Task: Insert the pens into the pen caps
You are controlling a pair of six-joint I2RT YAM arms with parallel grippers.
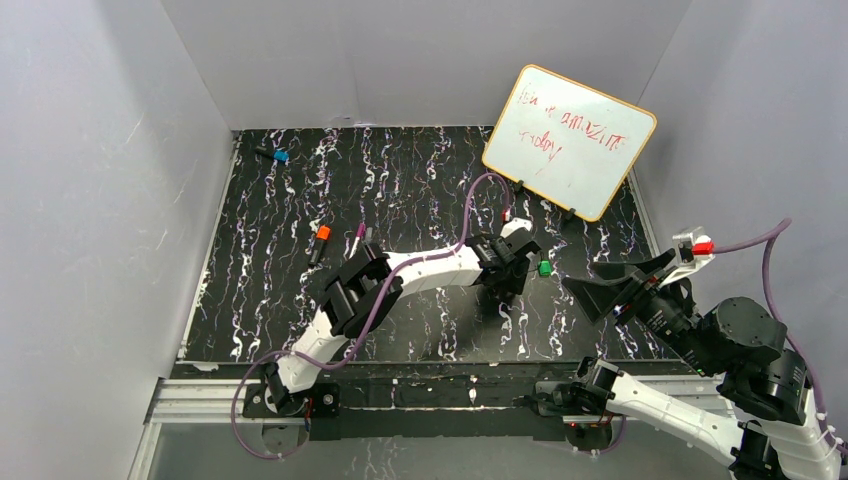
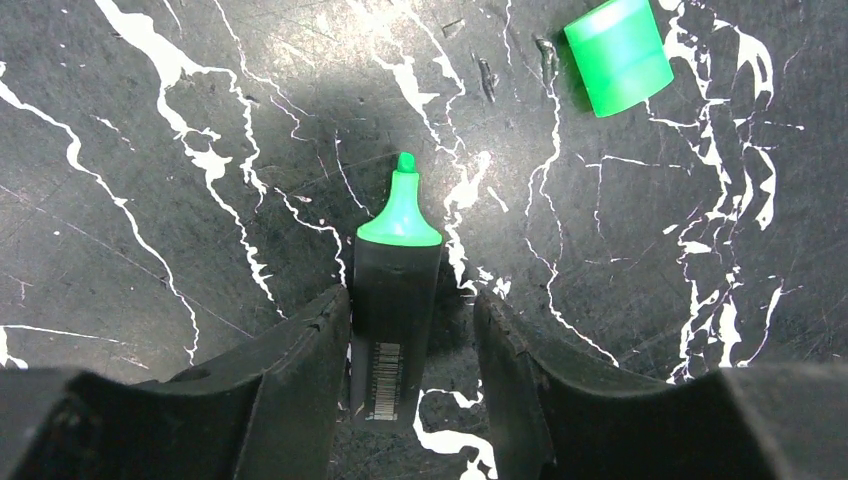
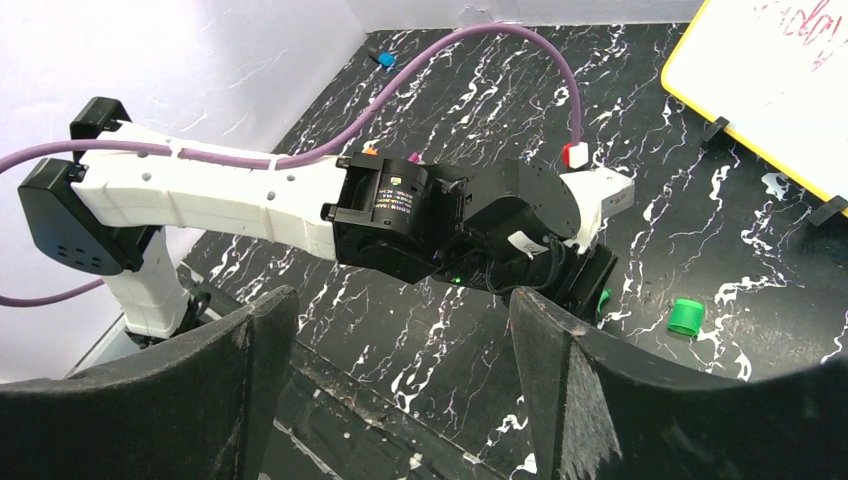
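My left gripper is open, its fingers on either side of an uncapped green pen (image 2: 392, 320) that lies tip-forward on the marble table. A loose green cap (image 2: 618, 58) lies ahead and to the right of the tip; it also shows in the top view (image 1: 544, 269). An orange-capped marker (image 1: 319, 246), pink pen pieces (image 1: 358, 233) and a blue-capped marker (image 1: 271, 154) lie farther left. My right gripper is open and empty, raised over the table's right side.
A whiteboard (image 1: 569, 142) on black feet stands at the back right. Grey walls enclose the black table. The back middle of the table is clear.
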